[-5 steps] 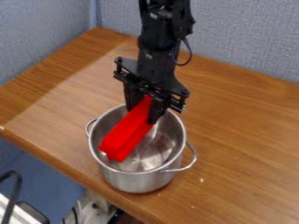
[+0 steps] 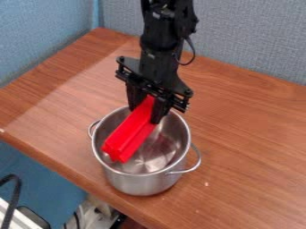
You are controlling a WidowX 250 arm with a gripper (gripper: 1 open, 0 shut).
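My black gripper [image 2: 153,95] hangs from the top centre over a steel pot [image 2: 148,179] with two side handles. It is shut on a long red block [image 2: 129,134], which slants down toward the front left inside the pot. The block's upper end is hidden between the fingers; its lower end is near the pot's left front wall. Whether it touches the pot cannot be told.
The pot stands near the front left edge of the wooden table. The table is clear to the right and at the back left. A grey-blue wall closes the back, and cables hang at the lower left.
The gripper and red block have shifted slightly over the last second, with the block still held inside the pot. The pot stays in about the same place.
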